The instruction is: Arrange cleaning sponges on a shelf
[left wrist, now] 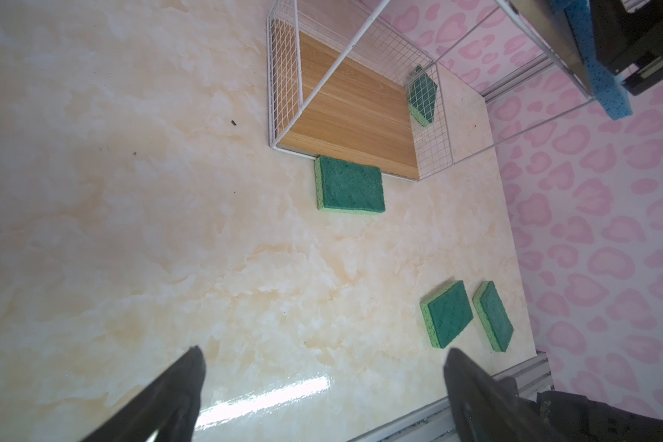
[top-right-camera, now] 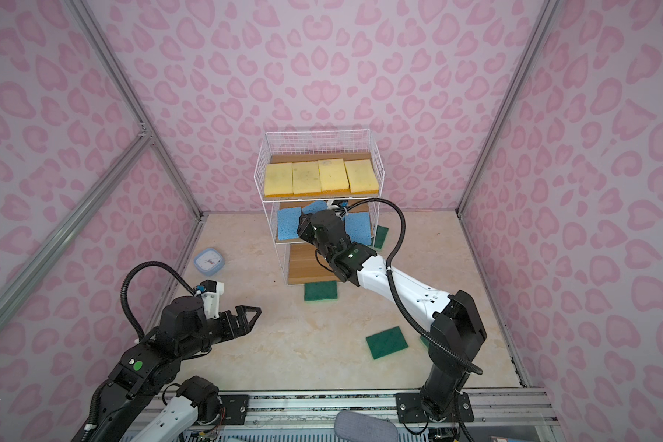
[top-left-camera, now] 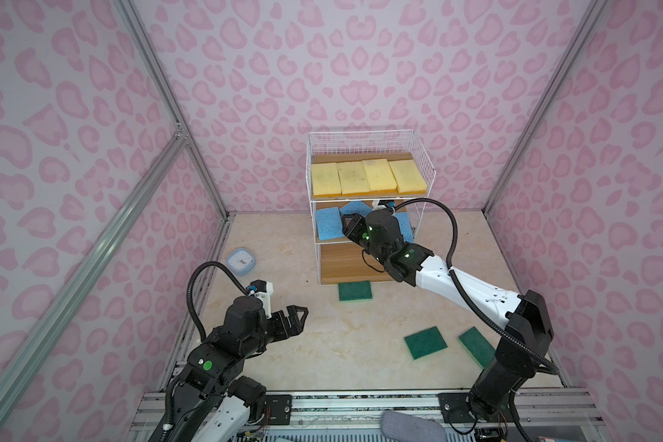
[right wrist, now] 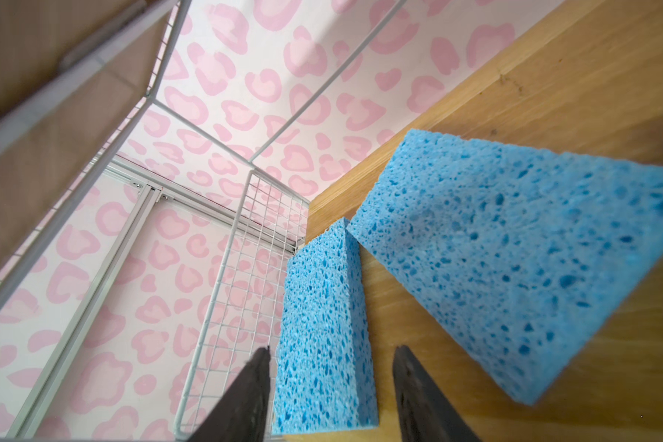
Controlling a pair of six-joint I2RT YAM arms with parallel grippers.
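Note:
A white wire shelf [top-left-camera: 319, 262] holds several yellow sponges [top-left-camera: 352, 177] in a row on top. On its middle level lie a left blue sponge [top-left-camera: 329, 223], a middle blue sponge [right wrist: 508, 235] turned askew, and a right blue sponge [right wrist: 309, 339] along the side mesh. My right gripper is inside that level, its fingers apart; the left blue sponge shows behind the gap, contact unclear. Green sponges lie on the floor: a front one [top-left-camera: 355, 290] at the shelf's front edge, and a pair [left wrist: 447, 314] at front right. My left gripper is open and empty, off the shelf's front left.
Another green sponge [top-right-camera: 380, 237] lies beside the shelf's right side. The wooden bottom level [left wrist: 353, 103] is bare. A blue-rimmed clock-like disc [top-left-camera: 241, 260] sits at the left. Open floor spreads across the middle; the right arm [top-left-camera: 464, 291] crosses above the right part.

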